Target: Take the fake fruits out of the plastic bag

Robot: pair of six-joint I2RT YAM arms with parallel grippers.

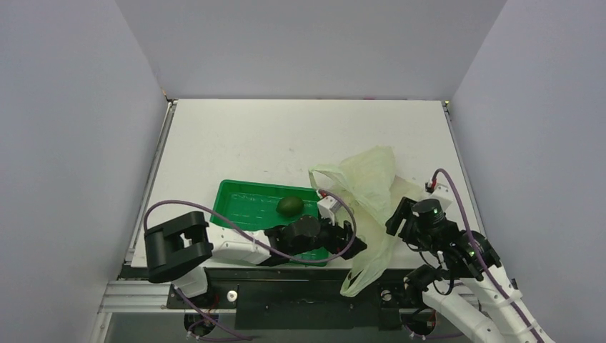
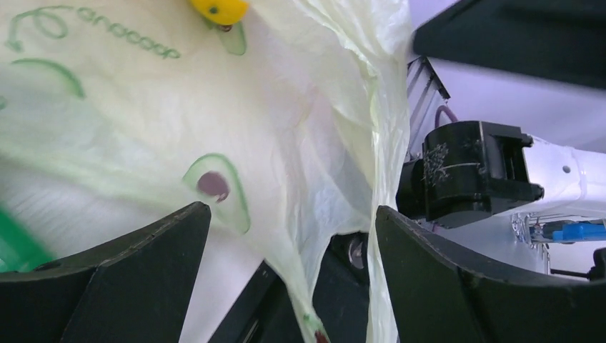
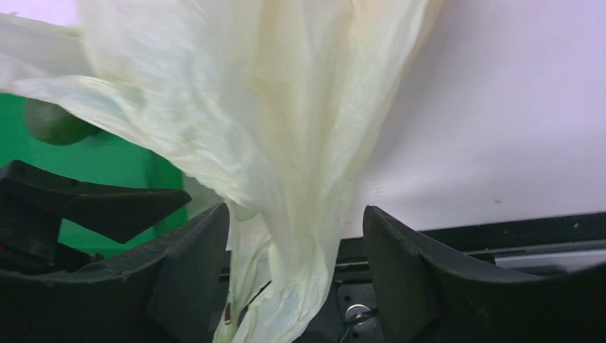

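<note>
The pale green plastic bag (image 1: 371,179) lies crumpled on the right of the table, its lower end hanging over the front edge. Inside it, a yellow-orange fruit (image 2: 220,8) shows at the top of the left wrist view. A dark green fruit (image 1: 289,206) rests in the green tray (image 1: 239,184). My left gripper (image 1: 357,239) is open at the bag's left side, with bag film visible beyond its fingers (image 2: 161,250). On the bag's right, my right gripper (image 1: 397,216) stands open; bag film (image 3: 296,243) passes between its separated fingers in the right wrist view, whether touching them I cannot tell.
The tray stands under and beside my left arm (image 1: 236,243). My two grippers are close together over the bag. The back and left of the white table (image 1: 250,136) are clear. The table's front edge runs just below the tray.
</note>
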